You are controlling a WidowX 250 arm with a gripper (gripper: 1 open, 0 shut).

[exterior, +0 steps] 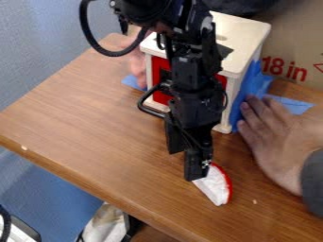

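The black arm reaches down in the centre of the camera view, its gripper (195,168) low over the table, at the upper-left end of a white cloth-like item with red trim (213,188) lying on the wood. Whether the fingers are open or shut on it is hard to tell. Behind the arm stands a white box with a red front (241,39), partly hidden by the arm.
Hands are at either side of the box, the nearer one (277,142) resting at the right. Blue tape (258,81) lies by the box. A cardboard box (296,55) stands behind. The wooden table (94,132) is clear at left.
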